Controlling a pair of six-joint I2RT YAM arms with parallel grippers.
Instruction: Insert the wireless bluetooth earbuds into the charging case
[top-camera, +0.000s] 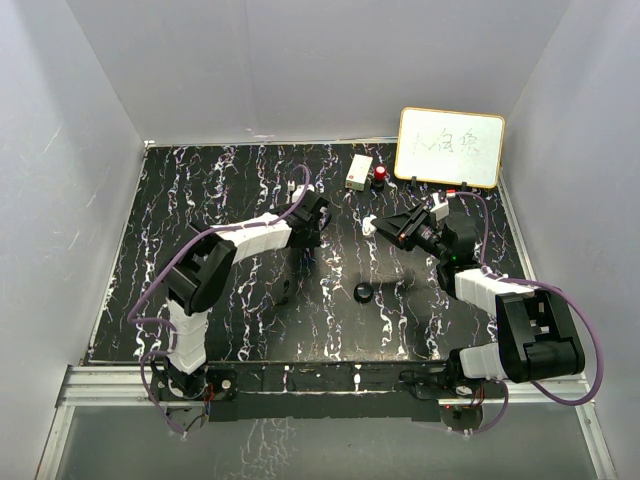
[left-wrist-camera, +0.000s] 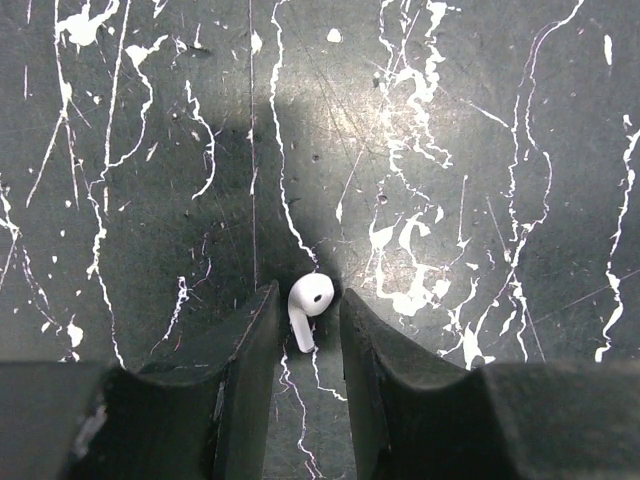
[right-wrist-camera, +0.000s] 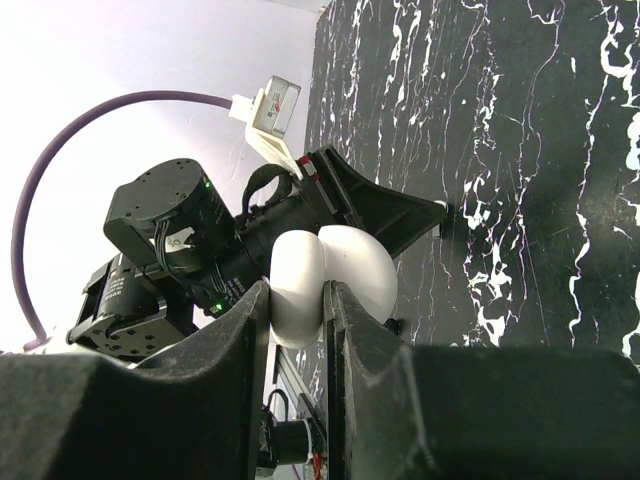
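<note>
A white earbud (left-wrist-camera: 308, 301) lies on the black marbled table, between the fingertips of my left gripper in the left wrist view; that gripper stands part open around it. In the right wrist view my right gripper is shut on the white charging case (right-wrist-camera: 360, 270), which has its lid raised. From above, the case (top-camera: 369, 226) is held at centre right, and my left gripper (top-camera: 312, 240) is low at the centre, hiding the earbud beneath it.
A pale box (top-camera: 358, 172), a red-capped bottle (top-camera: 379, 178) and a whiteboard (top-camera: 450, 147) stand at the back. A round black object (top-camera: 363, 292) lies front centre. The table's left part is clear.
</note>
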